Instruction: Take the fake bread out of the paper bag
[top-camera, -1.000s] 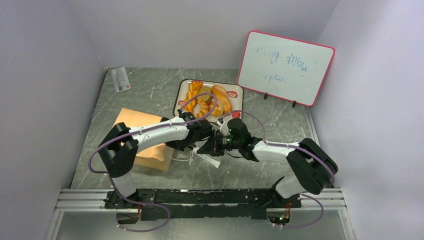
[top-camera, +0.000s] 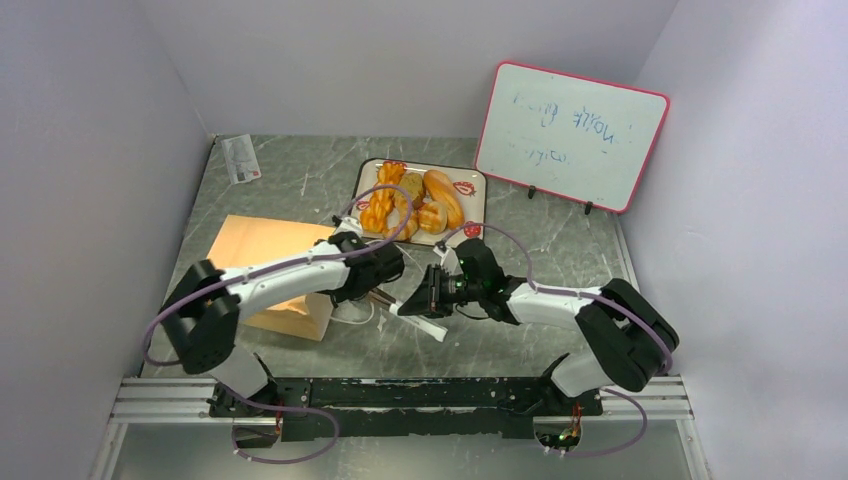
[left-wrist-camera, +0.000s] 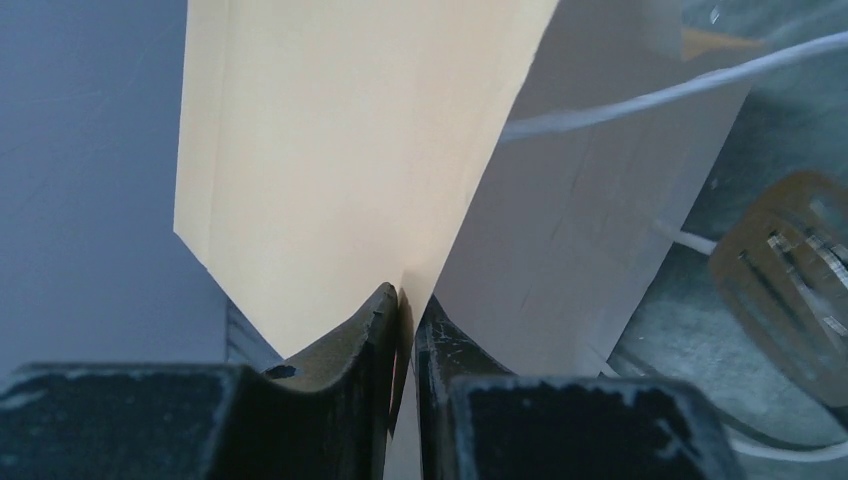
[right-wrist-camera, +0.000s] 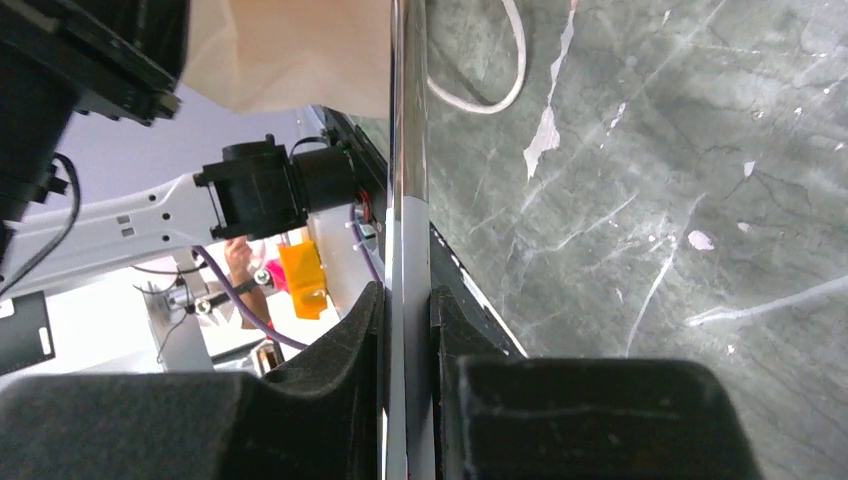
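Observation:
The brown paper bag (top-camera: 268, 240) lies on its side at the left of the table. My left gripper is shut on the edge of its mouth, seen close up in the left wrist view. No bread shows in the visible part of the bag's inside. Several fake breads (top-camera: 441, 198) rest on a tray at the back. In the right wrist view, the pale handles (right-wrist-camera: 408, 260) of a pair of tongs run between the fingers of my right gripper, which touch both sides of them. The tongs' brown slotted head (left-wrist-camera: 785, 275) is outside the bag's mouth.
The tray (top-camera: 470, 205) sits at the back middle. A whiteboard (top-camera: 570, 135) stands at the back right, and a small printed packet (top-camera: 240, 158) lies at the back left. The bag's white cord handle (top-camera: 358, 318) loops near the tongs. Clear table surrounds the front middle.
My left arm has shifted left and drawn the bag's mouth with it, away from the right gripper. The right arm and the tongs have moved only slightly.

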